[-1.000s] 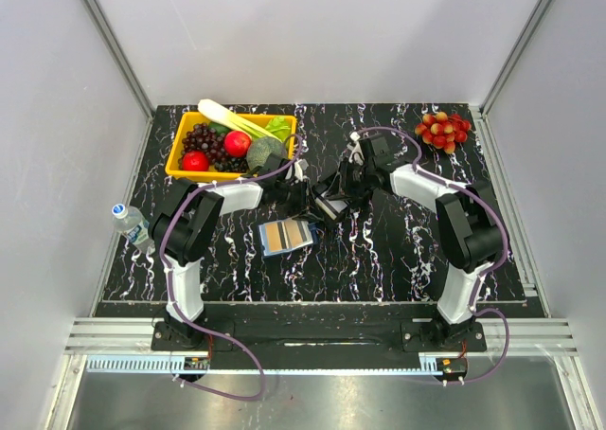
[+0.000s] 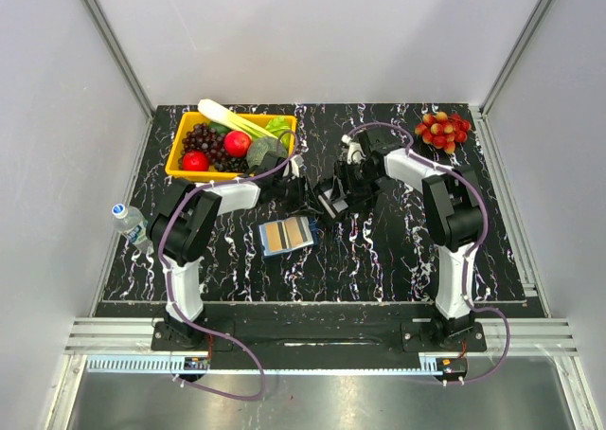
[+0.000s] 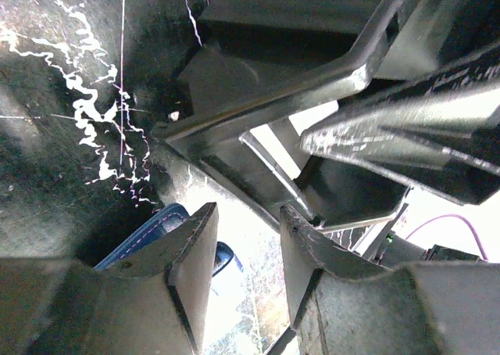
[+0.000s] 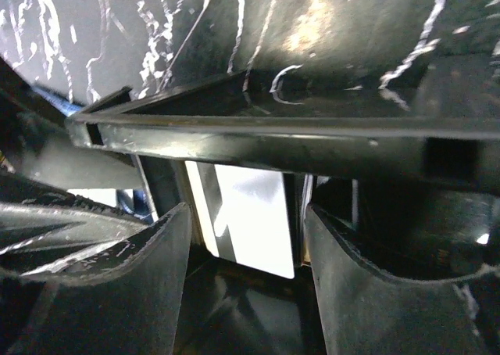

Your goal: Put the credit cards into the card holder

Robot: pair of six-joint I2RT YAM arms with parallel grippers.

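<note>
The black card holder [image 2: 328,201] stands mid-table with pale cards in it; in the right wrist view a white card [image 4: 254,218] sits within its frame. My right gripper is open over that card, fingers either side. My left gripper is part open at the holder's left corner, with no card visible between its fingertips. A tray [image 2: 268,241] with tan and dark cards lies just below the left gripper in the top view.
A yellow fruit and vegetable basket [image 2: 174,159] is at back left, red fruit [image 2: 442,129] at back right, a water bottle [image 2: 131,224] at left. The front right of the table is clear.
The left arm has shifted slightly toward the back.
</note>
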